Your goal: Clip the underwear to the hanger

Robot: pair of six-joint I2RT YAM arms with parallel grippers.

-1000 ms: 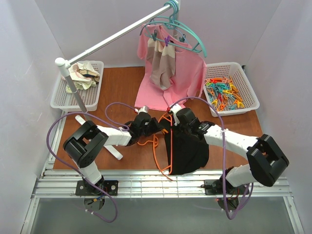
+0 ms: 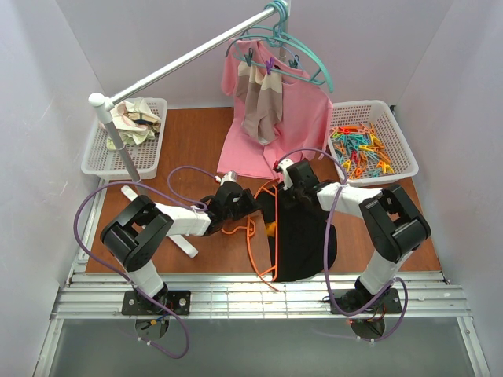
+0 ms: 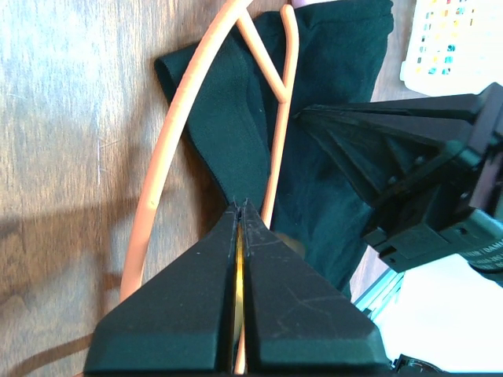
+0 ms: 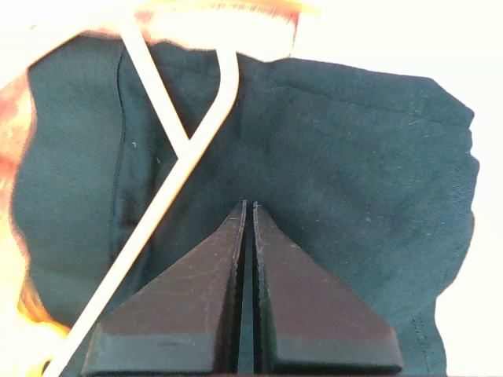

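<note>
A black garment [image 2: 306,251] lies on the wooden table, with an orange hanger [image 2: 252,247] lying along and over its left side. My left gripper is shut just above the hanger; a yellow object beneath it is mostly hidden, and I see nothing clearly held. My right gripper is shut, pointing down at the black fabric [image 4: 346,157] just right of the hanger bar [image 4: 157,212]. It also shows at the right of the left wrist view, low over the cloth.
A basket [image 2: 400,161] of coloured clips is at back right, a basket [image 2: 94,162] of cloth at back left. Pink and beige garments hang on the rack [image 2: 189,56]. A white bar lies under my left arm.
My right arm has swung inward, its elbow moving left while its gripper stays over the cloth near the hanger. The left arm appears unchanged.
</note>
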